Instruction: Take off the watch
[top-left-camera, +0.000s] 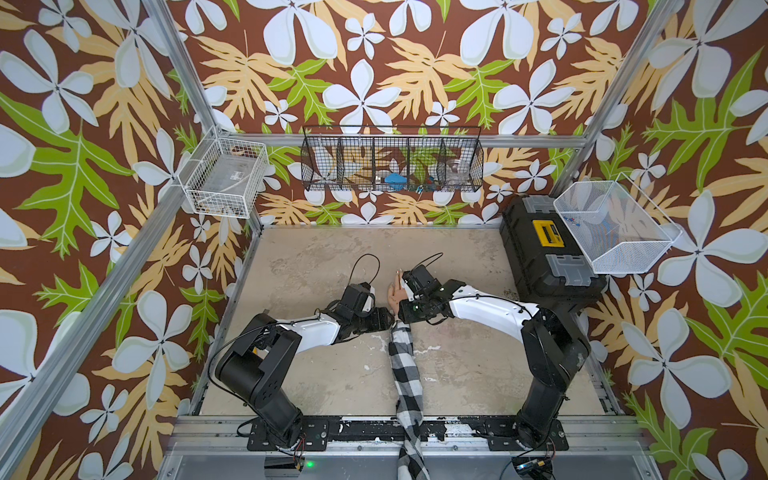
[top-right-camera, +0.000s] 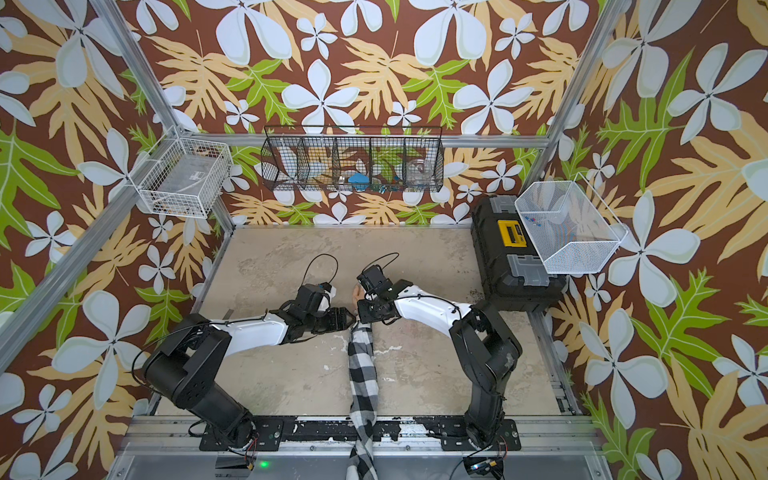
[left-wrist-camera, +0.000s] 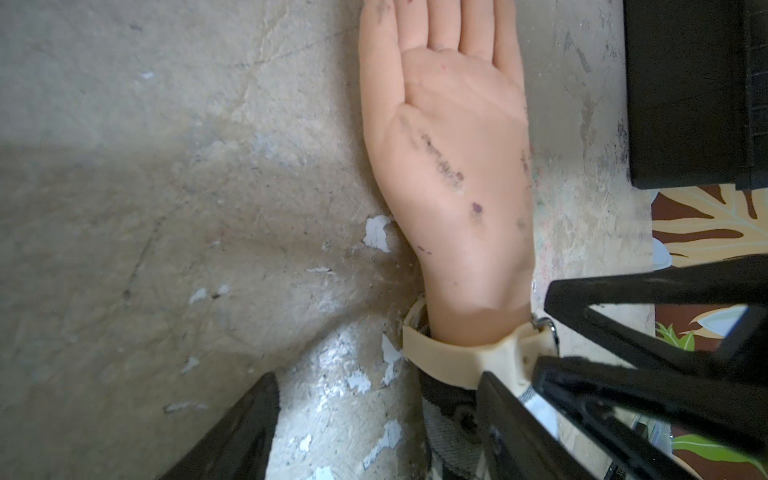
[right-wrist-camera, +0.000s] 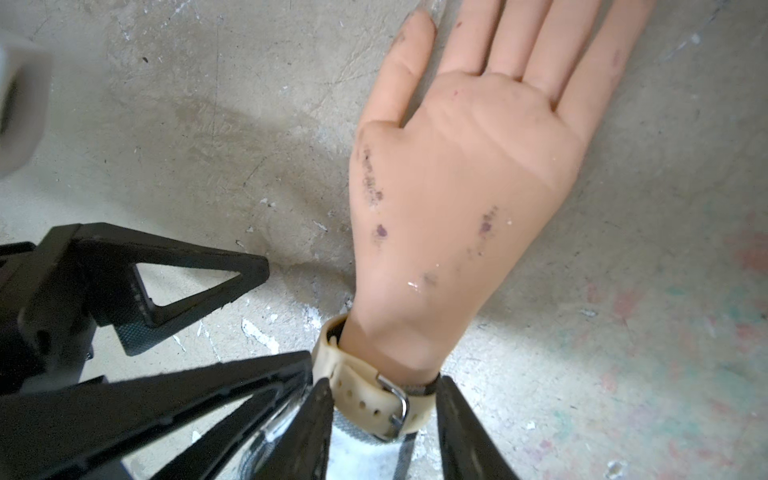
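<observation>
A mannequin hand lies palm up on the bare board, its arm in a checked sleeve. A cream watch strap with a metal buckle circles the wrist. My left gripper is part open over the strap's left side, fingers apart. My right gripper is part open above the buckle, one finger each side of it. Neither visibly grips the strap. The left gripper's fingers also show beside the strap in the right wrist view. The watch's face is hidden.
A black toolbox stands at the back right beneath a white mesh basket. A wire rack and a white basket hang at the back and left. The board is clear on both sides of the arm.
</observation>
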